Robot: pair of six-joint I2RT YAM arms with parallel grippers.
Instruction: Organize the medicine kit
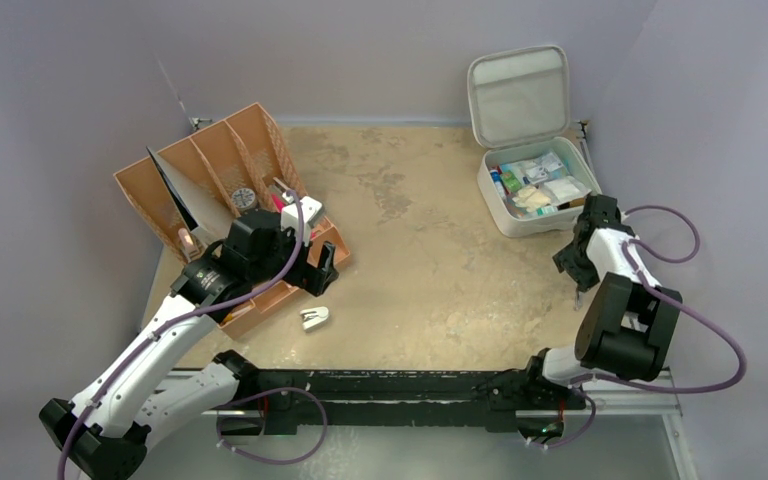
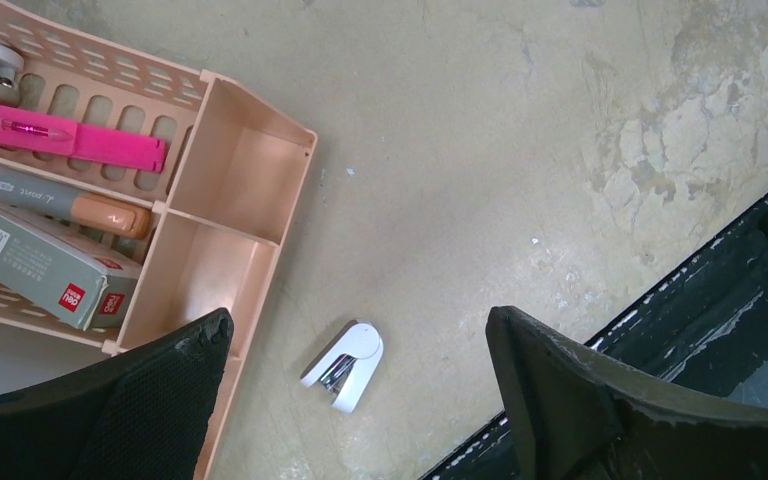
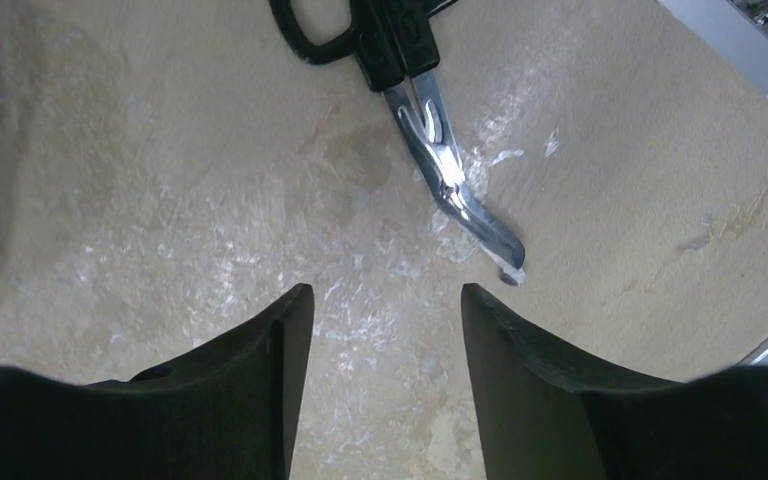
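Note:
A pale medicine kit [image 1: 507, 223] stands at the back right with its lid [image 1: 521, 97] up and several small packs [image 1: 532, 183] inside. On the table in front of it lie black-handled scissors [image 3: 452, 195], blades pointing toward my right gripper in the right wrist view. That gripper has its fingers [image 3: 295, 330] well apart, nothing between them, with the scissors beyond its tips. The ends of the scissor handles are cut off by the frame edge. At the left, my left gripper is open and empty above a white stapler [image 2: 348, 362] on the table.
A peach-coloured organizer [image 1: 257, 128] with stationery stands at the left, partly under the left arm. In the left wrist view its front compartments [image 2: 245, 160] are bare. The table's middle is clear; a dark rail [image 1: 400, 385] runs along the front edge.

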